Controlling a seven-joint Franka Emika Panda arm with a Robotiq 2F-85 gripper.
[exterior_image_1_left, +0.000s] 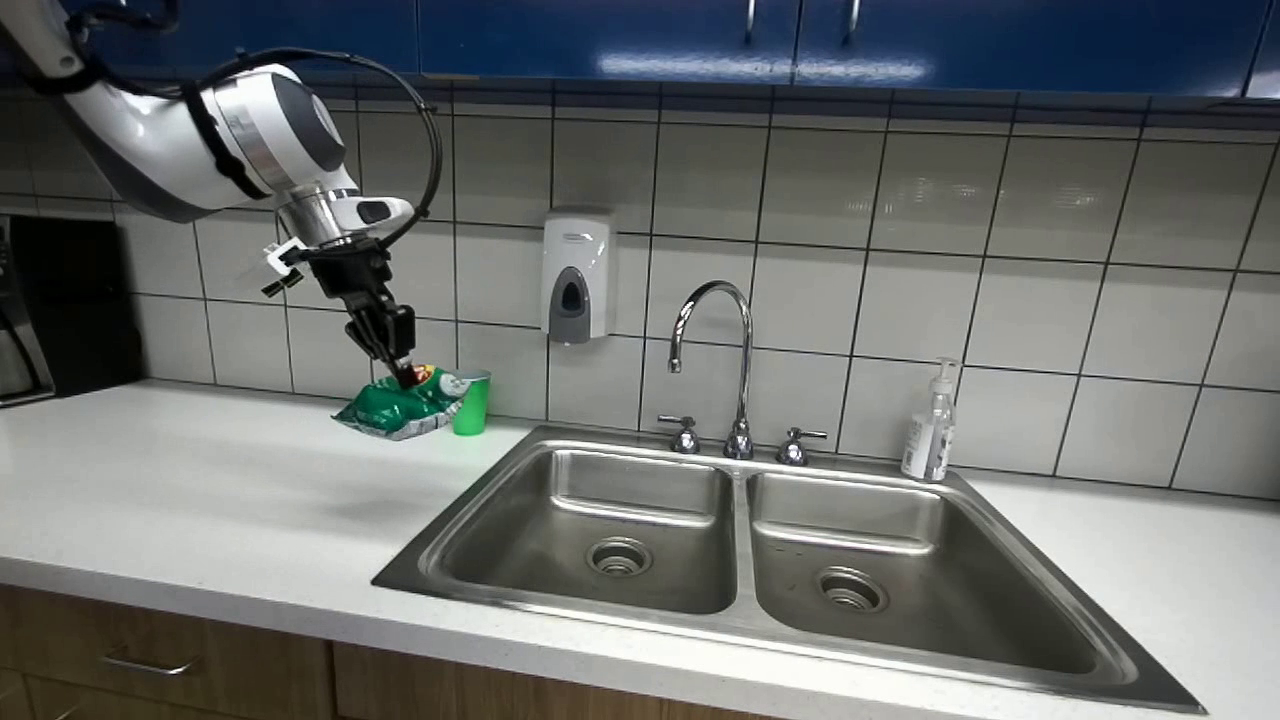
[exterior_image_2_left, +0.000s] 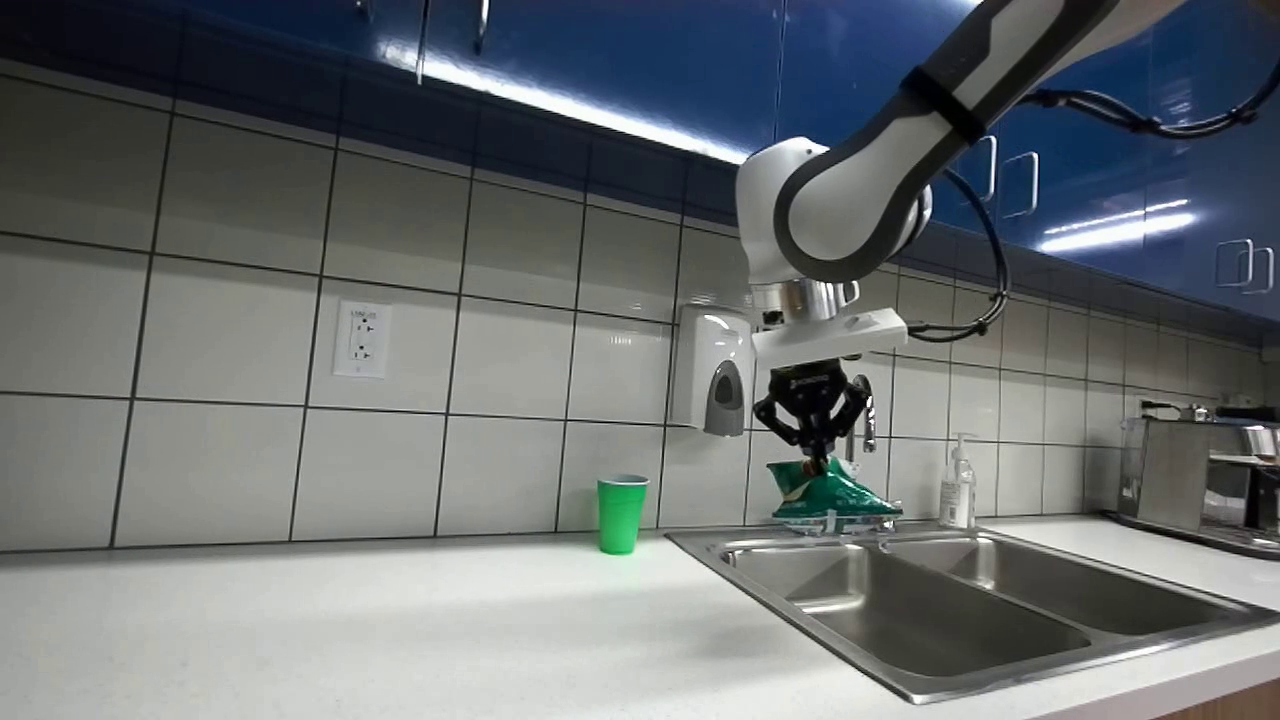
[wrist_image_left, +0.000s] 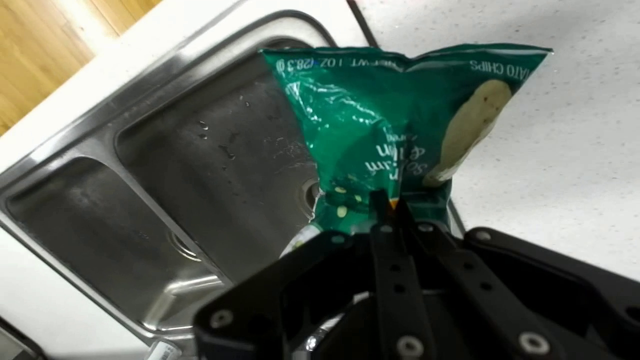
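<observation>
A green chip bag (exterior_image_1_left: 402, 406) hangs above the counter, its top pinched in my gripper (exterior_image_1_left: 405, 374). In exterior view 2 the bag (exterior_image_2_left: 836, 494) shows in front of the sink's far edge, beneath the shut gripper (exterior_image_2_left: 817, 461). Looking down from the wrist, the bag (wrist_image_left: 360, 114) spreads out past the fingers, with a chip picture and lettering on it; the shut gripper meets its foil near the middle. A green cup (exterior_image_2_left: 620, 516) stands upright on the counter by the wall, partly behind the bag in exterior view 1.
A double steel sink (exterior_image_1_left: 740, 600) with a faucet (exterior_image_1_left: 741, 360) lies to the right. A soap dispenser (exterior_image_1_left: 578, 276) is on the tiled wall, and a pump bottle (exterior_image_1_left: 932, 426) stands behind the sink. The counter (exterior_image_1_left: 156, 492) at left is clear.
</observation>
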